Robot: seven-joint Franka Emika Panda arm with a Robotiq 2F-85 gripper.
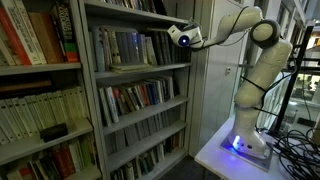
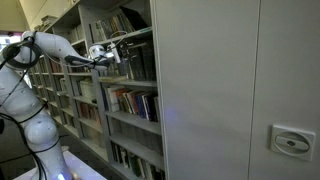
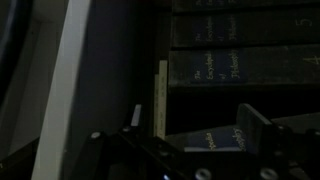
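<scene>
My gripper is open in the wrist view, its two fingers wide apart in front of dark bound volumes. One dark volume (image 3: 245, 66), with blue lettering and a 4 on its spine, lies across the view above the gap; another dark book (image 3: 215, 138) shows lower down, between the fingers. A thin cream-coloured spine (image 3: 161, 98) runs along the row's left end, near the left finger. Exterior view 1 has the gripper (image 1: 175, 33) high at the right end of an upper shelf. Dim light hides whether the fingers touch any book.
A grey bookcase side panel (image 3: 65, 90) stands close on the left in the wrist view. Books fill several shelves of the bookcase (image 1: 101, 110) below the hand. The robot's base stands on a white table (image 1: 222, 158). A large pale panel (image 2: 215, 90) borders the shelves on the right.
</scene>
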